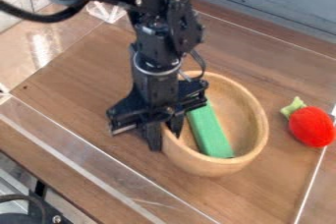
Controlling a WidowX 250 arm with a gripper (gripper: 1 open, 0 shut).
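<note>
My gripper (151, 130) hangs pointing down at the left wall of a wooden bowl (241, 110), its fingertips low by the rim and partly dark against the arm, so how far they are apart is hard to tell. A long green block (211, 132) lies inside the bowl, its upper end partly behind the gripper.
A red strawberry-like toy (311, 127) with a green top lies right of the bowl. The wooden table (73, 100) is clear on the left and at the back, with a grey wall (276, 7) behind it.
</note>
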